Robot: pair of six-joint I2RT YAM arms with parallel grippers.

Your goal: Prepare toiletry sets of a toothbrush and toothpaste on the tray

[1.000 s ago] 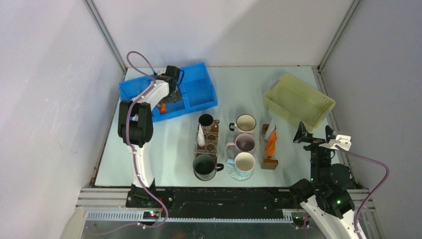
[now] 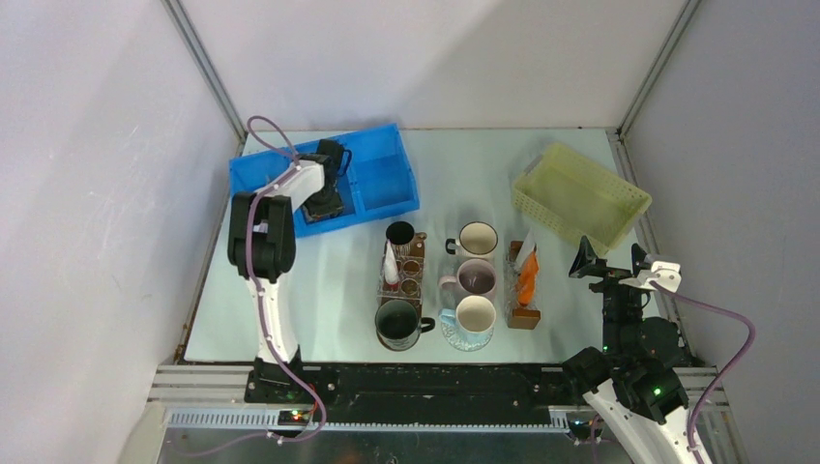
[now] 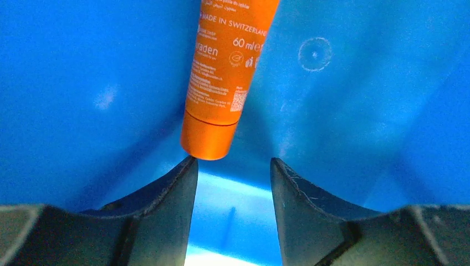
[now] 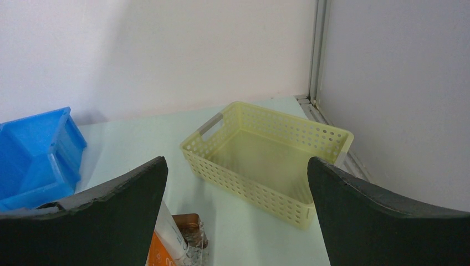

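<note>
My left gripper is down inside the blue bin (image 2: 385, 169) at the back left, its fingers part open with nothing between them, just short of the cap of an orange toothpaste tube (image 3: 219, 77) lying in a compartment. My right gripper (image 2: 607, 259) stands open at the right front, empty. More orange and white tubes (image 2: 526, 278) stand in a holder right of the mugs; a white tube (image 2: 391, 261) is in another holder at the centre.
A pale yellow basket (image 2: 580, 188) sits at the back right. Several mugs (image 2: 476, 316) occupy the front middle. The table's left front and the area right of the tube holder are clear.
The left gripper has shifted slightly toward the front within the blue bin, now covering the orange tube in the top view. The right arm is still.
</note>
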